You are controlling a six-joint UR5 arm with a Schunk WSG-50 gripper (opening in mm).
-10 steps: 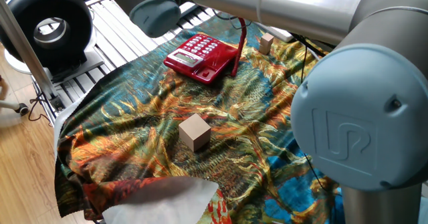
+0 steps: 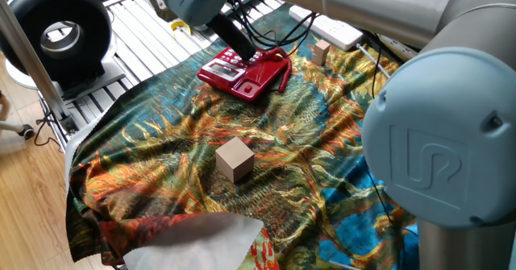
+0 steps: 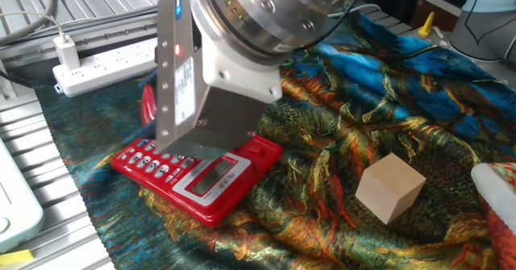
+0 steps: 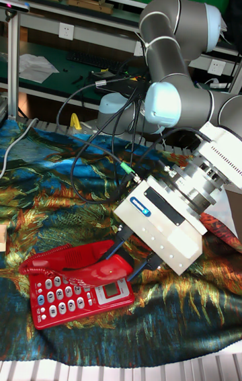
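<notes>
A red desk phone (image 4: 100, 314) lies on the patterned cloth, its keypad and small display facing up. Its red handset (image 4: 57, 259) is tilted over the base in exterior view 3, off its cradle, with one end between the dark fingers of my gripper (image 4: 123, 265); I take the gripper as shut on it. Exterior view 2 shows the handset (image 3: 147, 106) partly behind the gripper body, above the keypad. From exterior view 1 one dark finger (image 2: 232, 38) reaches down over the phone (image 2: 256, 85), hiding some keys. The coiled cord (image 2: 285, 76) hangs slack beside the base.
A wooden cube (image 2: 235, 159) stands on open cloth towards the front, and a smaller block (image 2: 321, 52) sits behind the phone near a white power strip (image 3: 105, 67). Black cables (image 4: 107, 134) loop around the arm. Much of the cloth is free.
The gripper has come down towards the phone, and a dark finger now covers part of the keypad. The cord, stretched upward one second ago, now hangs lower and slack. Phone base and blocks stay put.
</notes>
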